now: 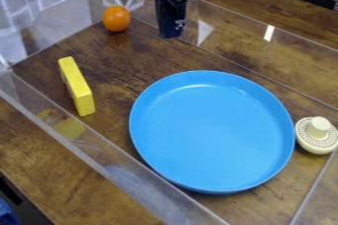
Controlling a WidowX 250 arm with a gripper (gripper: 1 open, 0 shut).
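Note:
My black gripper hangs at the top centre of the camera view, above the wooden table and to the right of an orange ball. Its fingers are dark and small, so how far apart they stand is hard to see. A blue round plate fills the lower middle. A yellow block lies at the left.
A cream ridged round object sits at the right edge beside the plate. Clear plastic walls border the table at left and front. The wooden surface at the back right is bare.

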